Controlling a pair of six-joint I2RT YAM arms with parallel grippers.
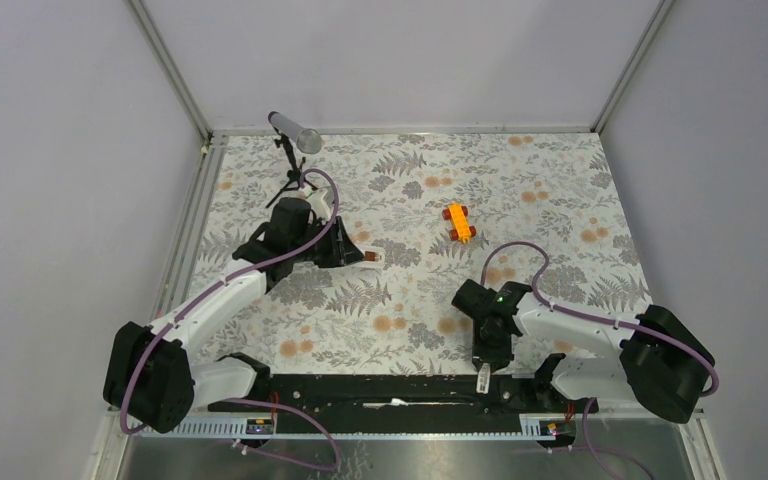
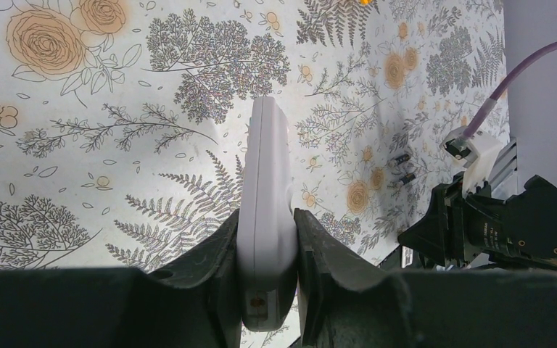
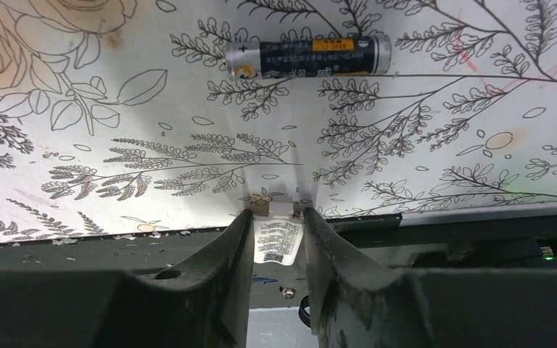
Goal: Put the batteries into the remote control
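Note:
My left gripper is shut on a white remote control [image 2: 267,167], seen end-on in the left wrist view and held above the middle-left of the table [image 1: 390,310]. My right gripper is low at the front edge of the table, shut on a small white piece [image 3: 277,239] with printing on it, apparently the battery cover. A battery [image 3: 306,56] lies on the table beyond my right fingers. In the left wrist view two small batteries [image 2: 402,159] lie near the right arm.
A yellow toy car [image 1: 458,222] with red wheels stands at the back middle. A grey cylinder on a black stand [image 1: 290,140] is at the back left. The back right of the table is clear.

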